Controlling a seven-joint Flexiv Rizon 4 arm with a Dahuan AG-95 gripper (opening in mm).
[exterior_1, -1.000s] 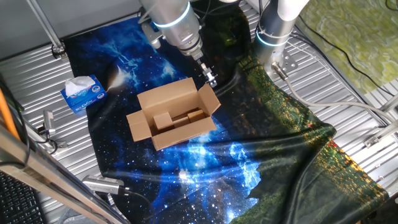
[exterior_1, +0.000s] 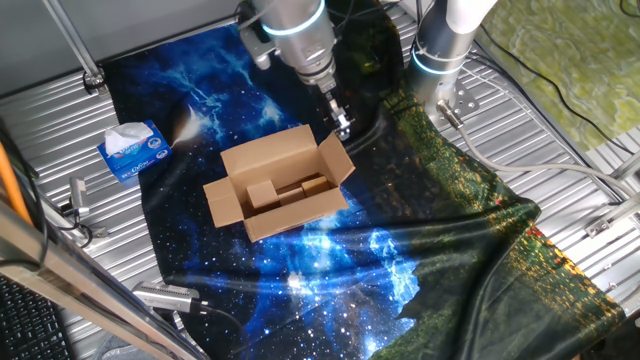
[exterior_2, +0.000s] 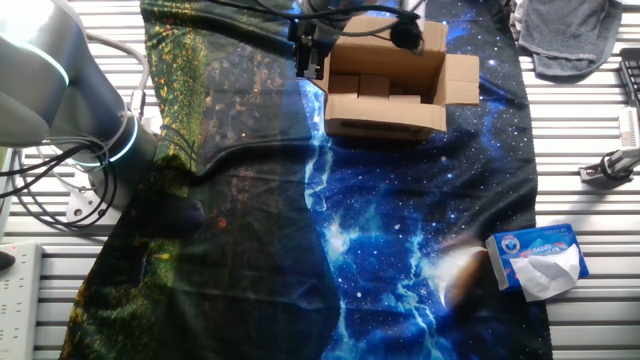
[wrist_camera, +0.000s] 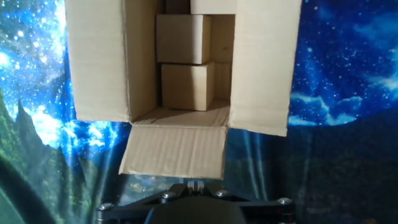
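An open cardboard box (exterior_1: 295, 213) sits on the printed cloth, its flaps spread outward. Inside it lie small brown cardboard blocks; the wrist view shows one block (wrist_camera: 185, 86) near the close end, another block (wrist_camera: 180, 38) behind it, and part of a paler block (wrist_camera: 213, 5) at the top edge. My gripper (exterior_1: 344, 128) hangs just outside the box, beyond the flap at its right end in exterior view 1. In the wrist view its fingers meet just below the near flap (wrist_camera: 177, 151), shut with nothing visible between them.
A blue tissue box (exterior_1: 135, 152) stands apart at the cloth's left edge. Cables (exterior_2: 350, 15) from the arm hang over the cardboard box in exterior view 2. Folds ridge the cloth (exterior_2: 260, 230), which is otherwise clear in front of the box.
The arm and gripper have shifted slightly to the right in exterior view 1. The box, its blocks and the tissue box have stayed put.
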